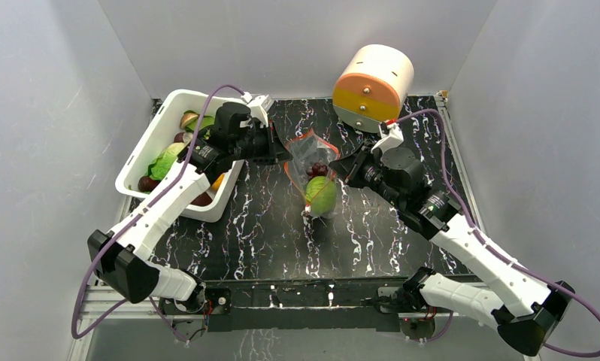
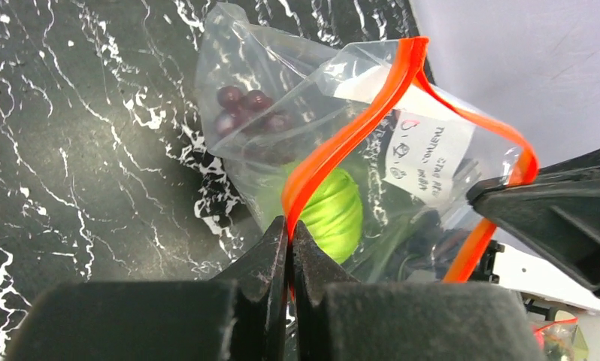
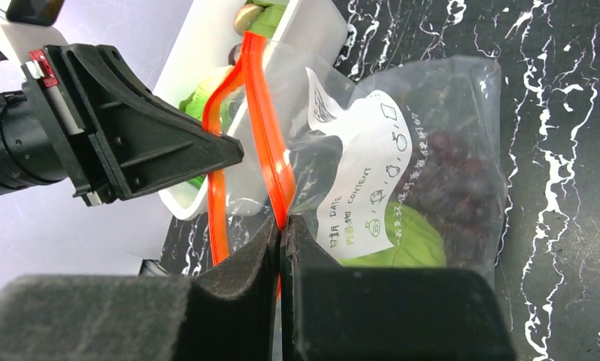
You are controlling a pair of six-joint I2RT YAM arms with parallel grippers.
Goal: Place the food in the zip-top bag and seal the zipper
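The zip top bag (image 1: 312, 158) with orange zipper edges stands upright at the middle of the worktop, holding a green cabbage (image 2: 331, 214) and dark red round food (image 2: 233, 101). Its mouth is spread. My left gripper (image 1: 283, 156) is shut on the bag's edge on one side; in the left wrist view the orange strip (image 2: 312, 173) runs into its fingertips (image 2: 278, 256). My right gripper (image 1: 337, 170) is shut on the opposite edge, the orange strip (image 3: 271, 150) entering between its fingertips.
A white bin (image 1: 131, 169) of assorted food stands at left, under the left arm. A cylindrical box (image 1: 376, 64) with orange and yellow front stands at the back right. The front worktop (image 1: 267, 248) is clear. Grey walls surround the sides and back.
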